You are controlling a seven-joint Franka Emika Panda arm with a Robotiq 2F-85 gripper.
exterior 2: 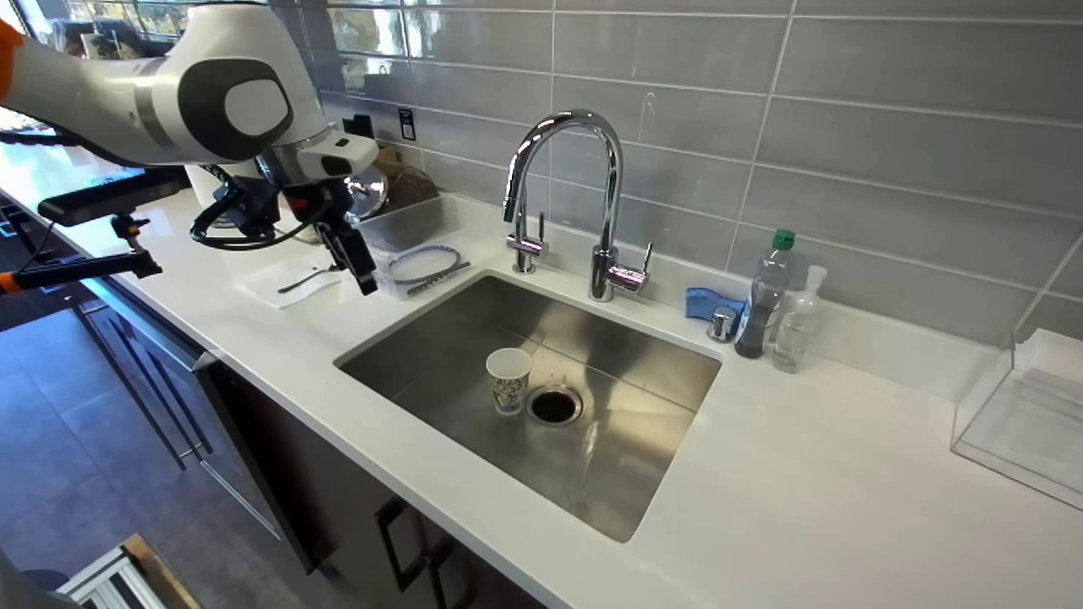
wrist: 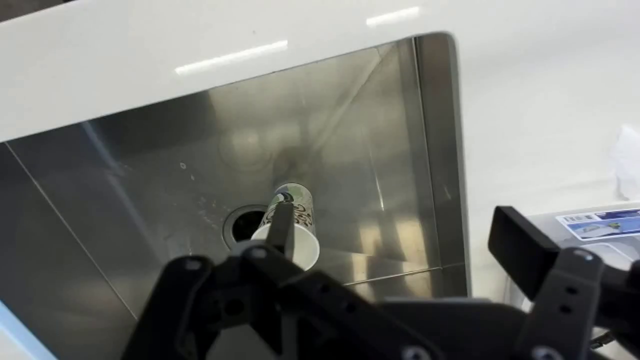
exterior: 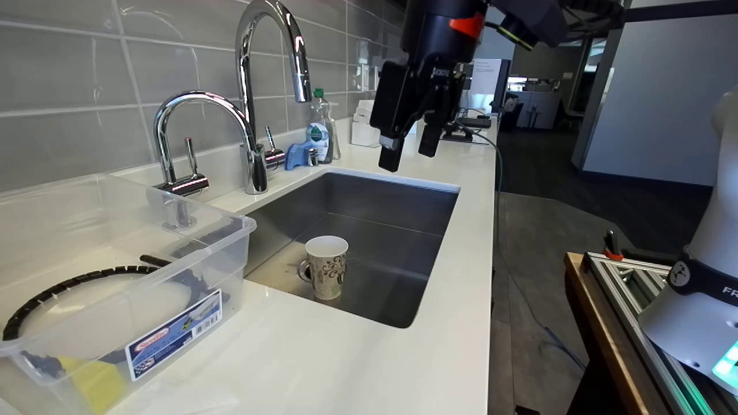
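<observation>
A tall white cup (exterior: 326, 268) with a dark scroll pattern stands upright in the steel sink (exterior: 387, 238); the drain's rim shows on its left in exterior view 1. Beside the cup is the drain (exterior 2: 554, 405). My gripper (exterior: 410, 151) hangs well above the sink, apart from the cup. In the wrist view the gripper is open, its fingers spread wide with nothing held between them. One of those fingers (wrist: 281, 228) covers part of the cup from that camera.
Two chrome faucets (exterior: 250, 104) rise behind the sink. A clear plastic bin (exterior: 235, 252) holding a black hose stands on the counter. A green-capped soap bottle (exterior 2: 763, 294), clear pump bottle (exterior 2: 798, 320) and blue sponge (exterior 2: 711, 303) sit by the wall. The front counter strip is bare.
</observation>
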